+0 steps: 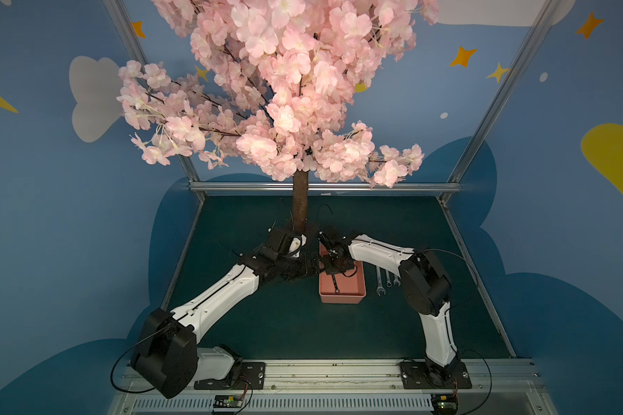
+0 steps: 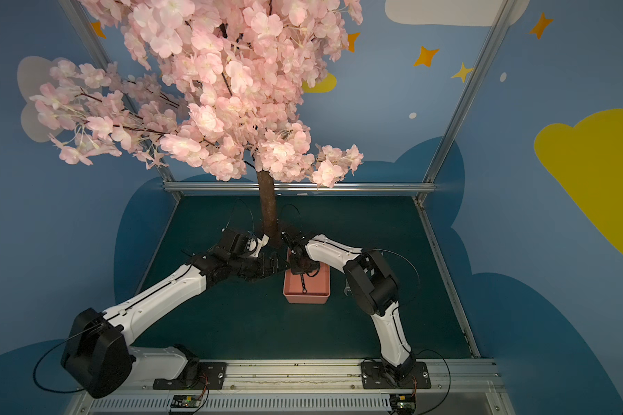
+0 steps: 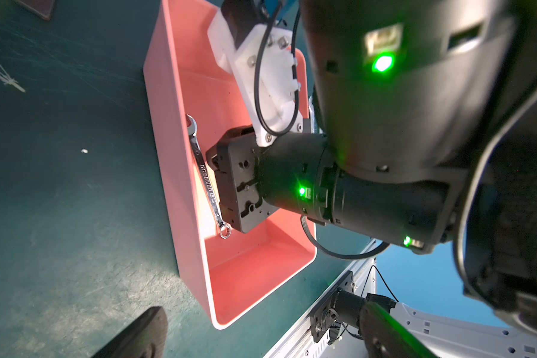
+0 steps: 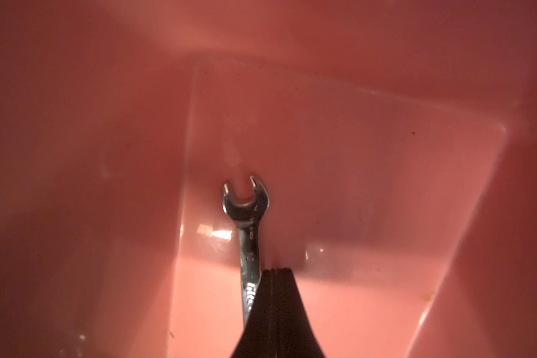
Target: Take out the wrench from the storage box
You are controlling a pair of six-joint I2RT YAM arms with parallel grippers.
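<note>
A chrome wrench (image 4: 249, 238) lies inside the pink storage box, along its left side, with its open-ended head uncovered in the right wrist view. My right gripper reaches down into the box. Its two fingers are pressed together just right of the wrench handle, with nothing between them. In the left wrist view the wrench shows from end to end beside the right gripper's dark body. My left gripper stands open and empty outside the box; its fingers (image 3: 140, 334) are far apart at the bottom of that view.
Several more wrenches (image 1: 380, 283) lie on the dark green table right of the box. A tree trunk (image 1: 299, 200) rises behind the box, pink blossoms spreading above. The left arm (image 2: 214, 269) stands close to the box's left side. Free table lies in front.
</note>
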